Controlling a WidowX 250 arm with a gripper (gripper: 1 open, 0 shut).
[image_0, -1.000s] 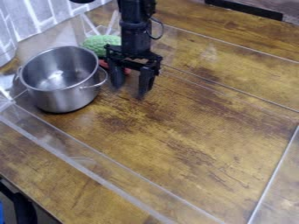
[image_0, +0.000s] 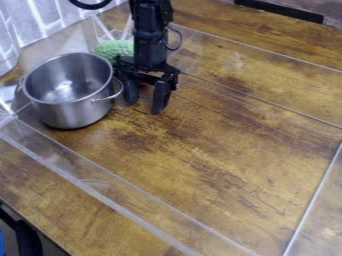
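Note:
A black robot arm reaches down from the top of the view, its gripper (image_0: 146, 98) low over the wooden table, just right of a steel pot (image_0: 70, 90) with side handles. Behind the gripper lies a green, textured object (image_0: 114, 48), partly hidden by the arm, and a small bit of something red shows beside it. Whether the fingers hold anything is too dark and small to tell.
The wooden table (image_0: 234, 160) is clear across its middle and right. Clear strips or edges run along the left front and the right. A pale, crumpled surface fills the back left corner.
The gripper has shifted slightly left, toward the pot, and now covers more of the red bit. The pot looks unmoved.

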